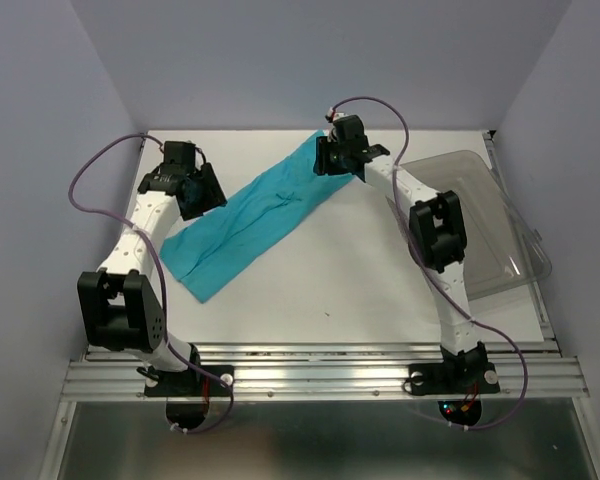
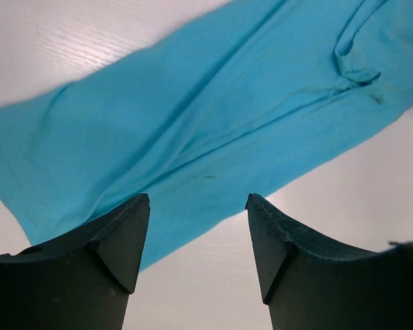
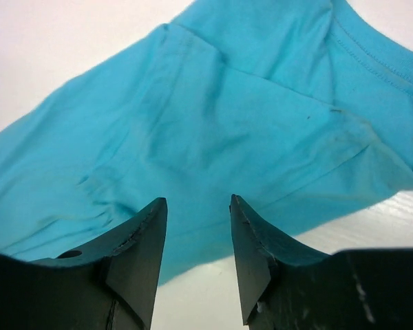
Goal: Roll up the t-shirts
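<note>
A turquoise T-shirt (image 1: 242, 228), folded into a long strip, lies slantwise across the white table from near left to far right. Creases run along it, with a small bunched ruck near its middle. My left gripper (image 1: 212, 201) is over the upper edge of its left half; in the left wrist view its fingers (image 2: 126, 240) stand apart with nothing gripped between them. Above the far right end is my right gripper (image 1: 322, 157). Its fingers (image 3: 146, 251) are parted too, and the cloth lies below them in the right wrist view.
A clear plastic bin (image 1: 470, 225) occupies the right side of the table, close to the right arm. Bare white table (image 1: 320, 280) spreads in front of the shirt. Grey walls rise at the back and both sides.
</note>
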